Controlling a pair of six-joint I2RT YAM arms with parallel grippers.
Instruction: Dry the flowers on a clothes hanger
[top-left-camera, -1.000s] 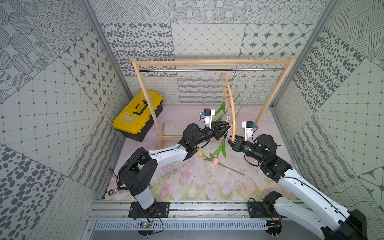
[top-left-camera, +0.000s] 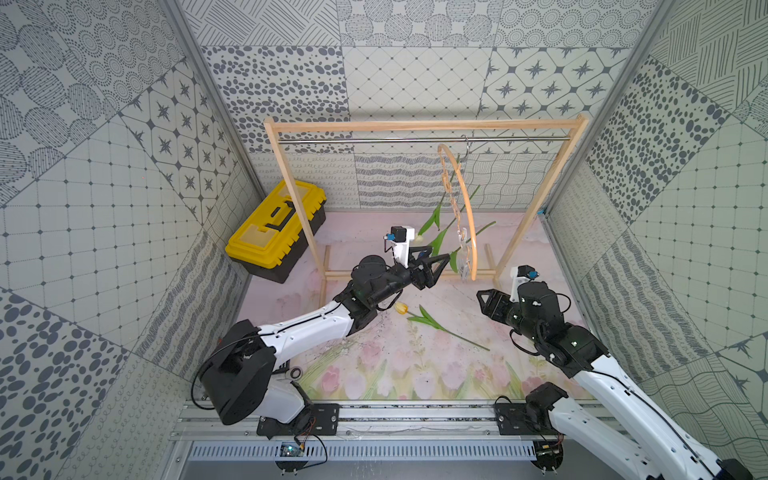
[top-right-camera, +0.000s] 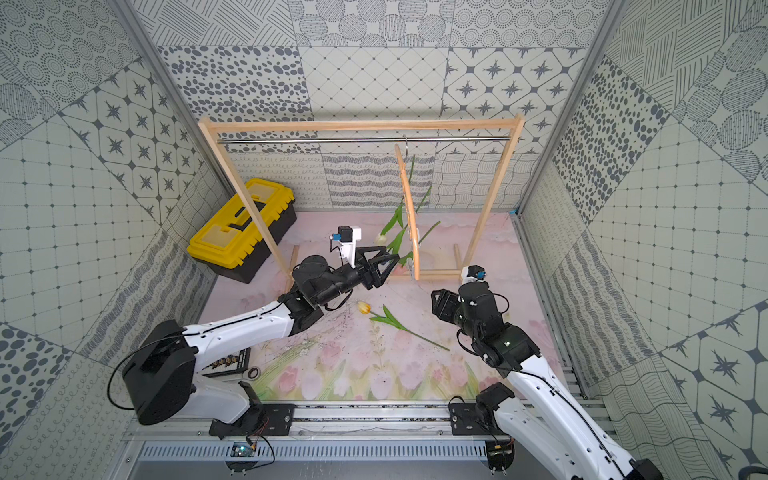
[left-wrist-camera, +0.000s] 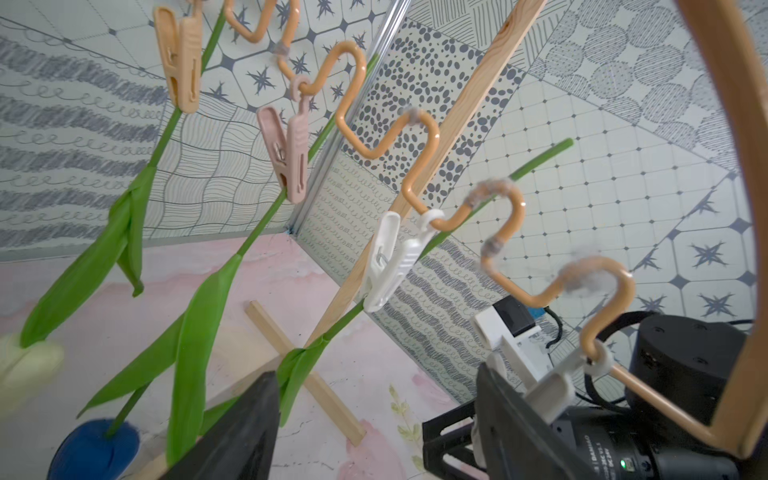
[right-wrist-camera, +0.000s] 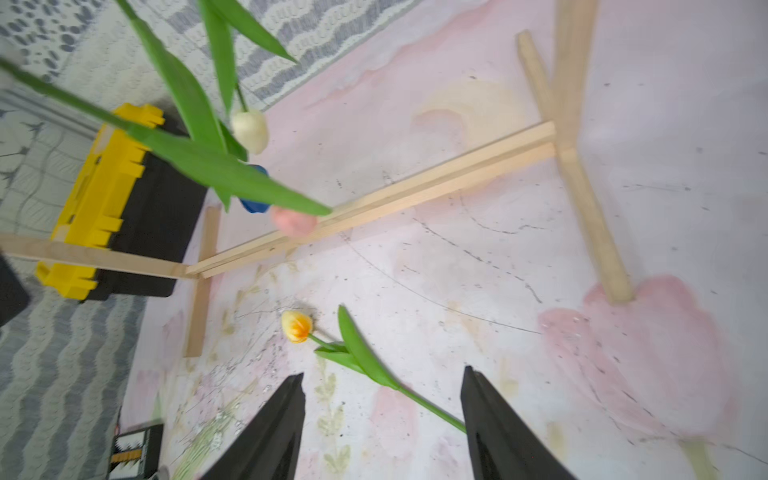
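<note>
The clothes hanger (top-left-camera: 471, 220) hangs from the metal rod, its wavy bar (left-wrist-camera: 424, 152) bearing several clips. A wooden clip (left-wrist-camera: 185, 60), a pink clip (left-wrist-camera: 296, 152) and a white clip (left-wrist-camera: 393, 260) each grip a stem. White (right-wrist-camera: 250, 131), blue (right-wrist-camera: 255, 201) and pink (right-wrist-camera: 294, 222) tulip heads hang downward. Another white clip (left-wrist-camera: 552, 396) at the near end shows no flower. On the table lies a yellow tulip (top-left-camera: 401, 308), stem toward the right. My left gripper (top-left-camera: 440, 270) is open and empty, left of the hanger. Open too is my right gripper (top-left-camera: 484, 305), apart from the hanger on its right.
The wooden rack's posts (top-left-camera: 534, 200) stand on either side, with a low crossbar (right-wrist-camera: 448, 172) near the table. A yellow-lidded toolbox (top-left-camera: 276, 228) sits at the back left. Bare table (right-wrist-camera: 480, 288) lies around the yellow tulip.
Both grippers have drawn away from the hanger, left one leftward, right one rightward and down. The pink tulip, formerly over the yellow stem, is now clear of it.
</note>
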